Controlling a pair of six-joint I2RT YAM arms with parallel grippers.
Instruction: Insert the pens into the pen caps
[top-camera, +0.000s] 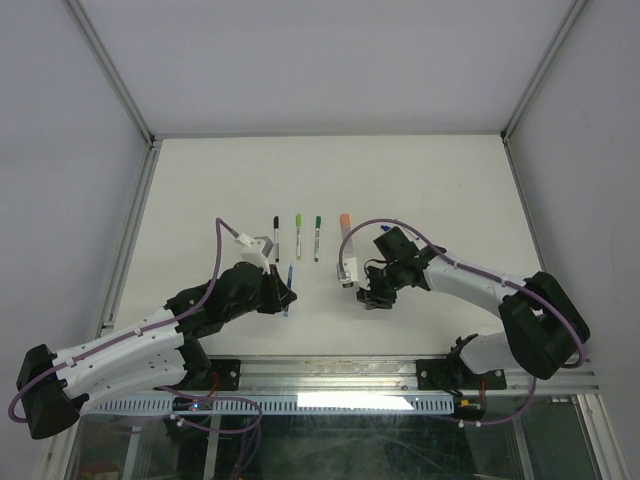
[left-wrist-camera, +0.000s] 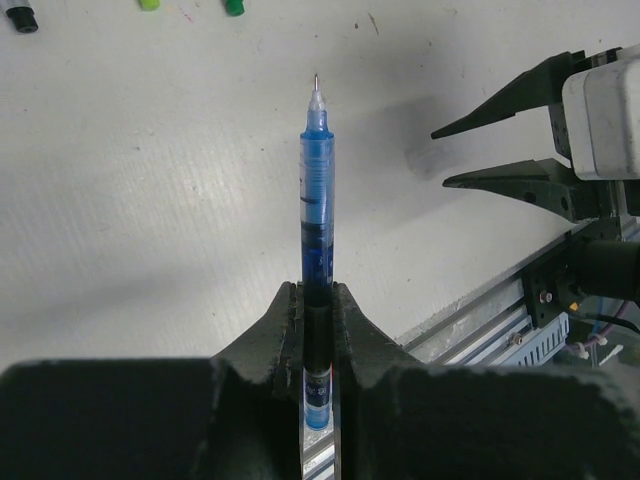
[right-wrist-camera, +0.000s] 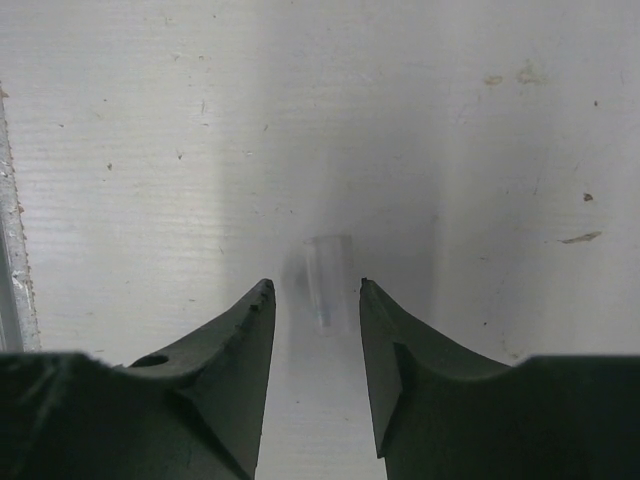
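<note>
My left gripper is shut on a blue pen (left-wrist-camera: 316, 190), which points tip-up in the left wrist view. My right gripper is part open, its fingertips just around a small clear cap lying on the white table; in the left wrist view its two black fingers hang apart at the right.
A black pen (top-camera: 276, 235), a lime pen (top-camera: 298, 235), a green pen (top-camera: 317, 235) and an orange item (top-camera: 345, 222) lie above the grippers on the table. The back of the table is clear; the front rail runs below.
</note>
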